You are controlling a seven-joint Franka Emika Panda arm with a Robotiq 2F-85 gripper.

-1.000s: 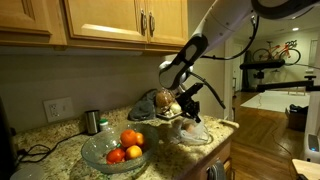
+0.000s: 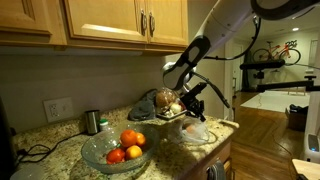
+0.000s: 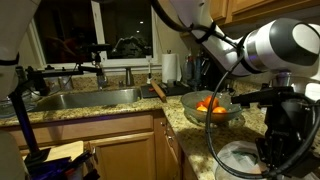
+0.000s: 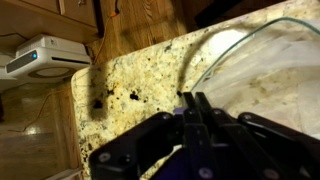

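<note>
A clear plastic bag (image 4: 265, 85) with a green strip along its edge fills the right of the wrist view. My gripper is shut at the near corner of this bag, over the speckled counter. The green edge runs up to the fingertips; whether they pinch the plastic cannot be made out. In exterior view 1 the bag (image 2: 196, 131) sits near the counter's front edge, right under my arm. Part of it also shows below the arm in exterior view 2, as a pale bag (image 3: 238, 158).
A grey-green bowl (image 2: 93, 152) of orange and red fruit stands at the counter's left. Behind the bag is a basket (image 2: 166, 101) with several items. A small metal canister (image 2: 92, 122) stands near the wall. Upper cabinets (image 2: 120, 20) overhang the counter.
The upper part of the arm has swung slightly up and to the right in exterior view 1. Gripper and bag stay at nearly the same place; the bowl has not moved.
</note>
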